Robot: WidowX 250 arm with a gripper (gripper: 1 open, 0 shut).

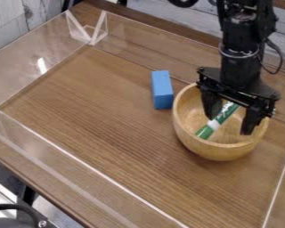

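Observation:
My black gripper (233, 100) stands open over a round tan bowl (220, 145), its fingers reaching down at the bowl's left and right inner sides. A green and white stick-like object (214, 123) lies slanted in the bowl between the fingers, partly hidden under the gripper. A blue block (162, 90) lies on the wooden table just left of the bowl.
The wooden table (85, 125) is otherwise clear on the left and front. A clear plastic shape (92, 27) stands at the top left. A dark part (14, 214) sits at the lower-left edge.

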